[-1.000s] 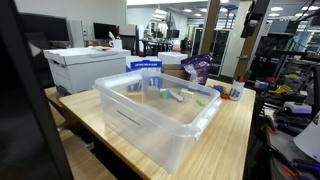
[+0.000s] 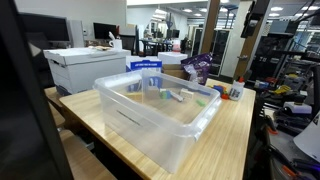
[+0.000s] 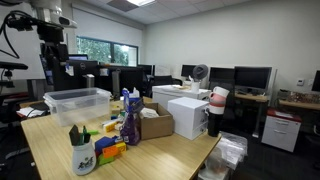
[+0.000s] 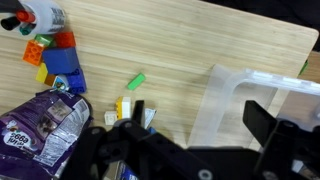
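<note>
High above the table, my gripper stands open, its dark fingers wide apart and nothing visible between them. Below it in the wrist view are bare wood and the wall of a clear plastic bin (image 4: pixel 213 108). That bin (image 2: pixel 157 110) rests on the near part of the table in exterior view 1; it looks empty. A small green piece (image 4: pixel 136 81) lies left of the bin, with a yellow piece (image 4: pixel 119 108) close by. Blue blocks (image 4: pixel 65 62) and a dark purple bag (image 4: pixel 45 132) are farther left. Exterior view 2 has the gripper (image 3: pixel 50 65) at upper left, over the bin.
A white mug with markers (image 3: pixel 83 155) stands near the table edge. A cardboard box (image 3: pixel 155 123) sits behind the bag, beside a white box (image 3: pixel 188 118) and stacked cups (image 3: pixel 216 110). Open wood (image 4: pixel 165 40) separates the blocks from the bin.
</note>
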